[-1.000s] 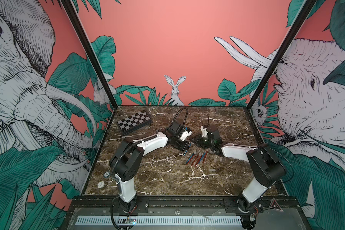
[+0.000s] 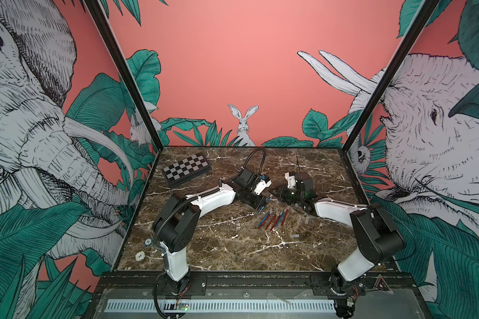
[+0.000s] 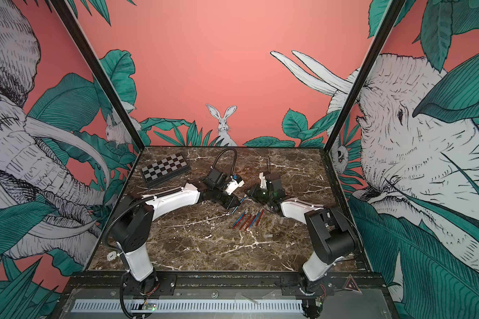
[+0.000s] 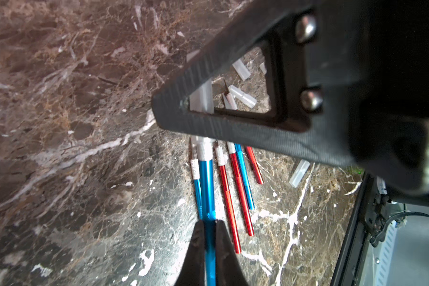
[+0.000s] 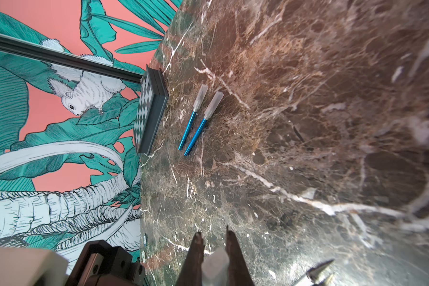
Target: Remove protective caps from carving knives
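Note:
My left gripper has a blue knife [image 4: 206,186] lying along the gap between its fingers; a translucent cap shows further along it, partly behind a black finger part in the left wrist view. My right gripper is shut on the translucent cap [image 5: 215,265]. Red knives [image 4: 228,200] and blue knives [image 4: 241,176] lie in a group below the grippers, with loose caps [image 4: 298,174] nearby. Two capped blue knives [image 5: 195,129] lie apart in the right wrist view.
A checkered board [image 2: 186,169] sits at the back left. Small round items [image 2: 140,255] lie near the left front. The front of the table and the back right are mostly clear.
My right gripper and arm have moved to the right, away from the left gripper, with a little more blue now showing between them. The left gripper has shifted slightly.

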